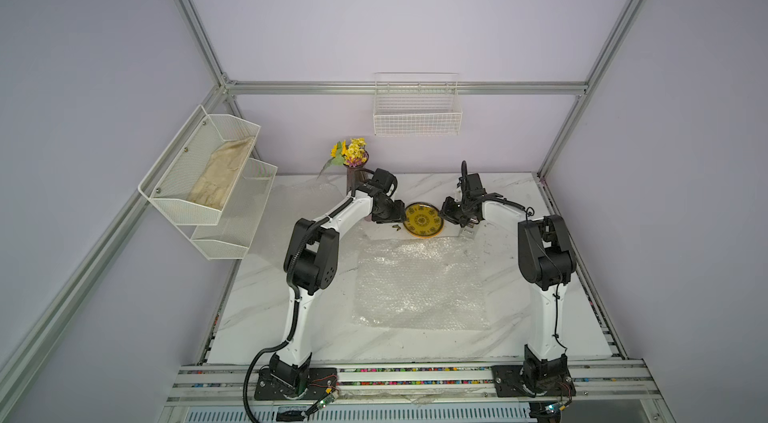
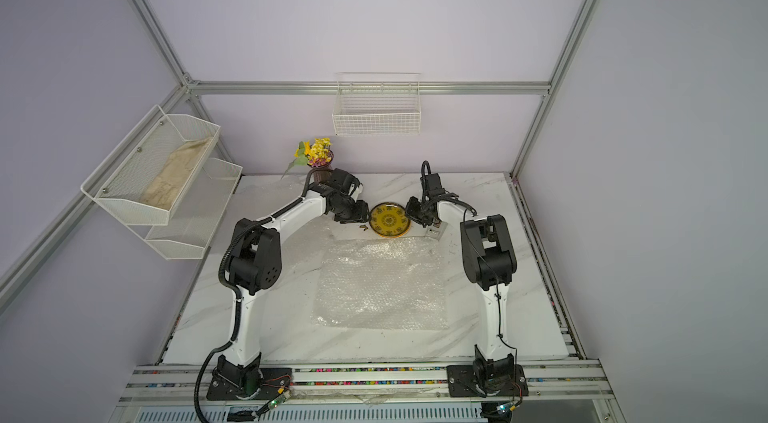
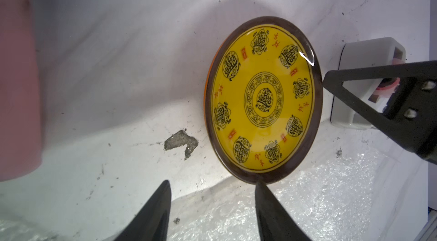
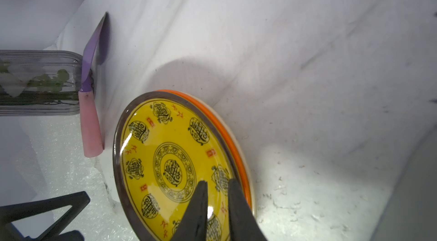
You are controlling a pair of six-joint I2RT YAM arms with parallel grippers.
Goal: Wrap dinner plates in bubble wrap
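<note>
A yellow dinner plate [image 3: 264,99] with a dark rim and black motifs lies on the marble table. In the right wrist view, orange and white edges [image 4: 241,163] show beneath it, like a stack. Clear bubble wrap [image 1: 420,287] is spread flat in front of the plates. My left gripper is open at the plate's left side, nothing between its fingers. My right gripper is at the right side, its fingers a narrow gap apart over the plate's edge. Whether they touch the rim cannot be made out.
A white box-like object [image 3: 364,81] sits by the right gripper. Behind the left arm stands a flower vase [image 1: 355,175]; a pink-handled knife [image 4: 91,124] is also near. White wire baskets [image 1: 208,175] hang on the left wall. Both table sides are mostly free.
</note>
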